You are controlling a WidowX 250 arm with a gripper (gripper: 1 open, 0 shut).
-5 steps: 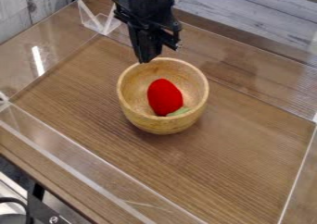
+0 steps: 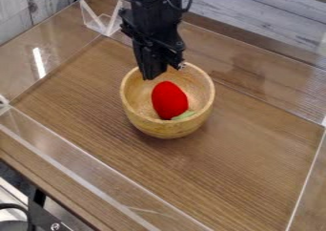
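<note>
A wooden bowl (image 2: 137, 111) sits near the middle of the table, holding a red round object (image 2: 171, 99) with something pale green under it. My black gripper (image 2: 151, 71) hangs over the back left rim of the bowl, its narrow tip pointing down. It looks shut, and nothing shows between its fingers.
The wooden table (image 2: 242, 168) is clear to the right and front of the bowl. Clear plastic pieces lie along the left edge. A white panelled wall is at the top left, and a dark cable is at the bottom left.
The gripper has come down slightly from a second ago. The bowl and red object look unmoved.
</note>
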